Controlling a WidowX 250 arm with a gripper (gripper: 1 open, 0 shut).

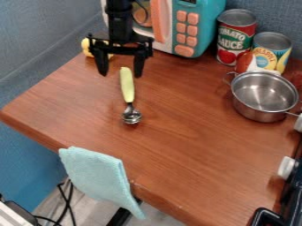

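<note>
The black gripper hangs open over the upper left of the wooden table, with nothing seen between its fingers. Just below it lies a utensil with a pale yellow handle and a steel head, pointing toward the front of the table. A yellow object at the back left is mostly hidden behind the arm.
A toy microwave, cans and a steel pot fill the back and right. A light blue cloth hangs at the front left edge. A black appliance is at the right edge. The table's middle is clear.
</note>
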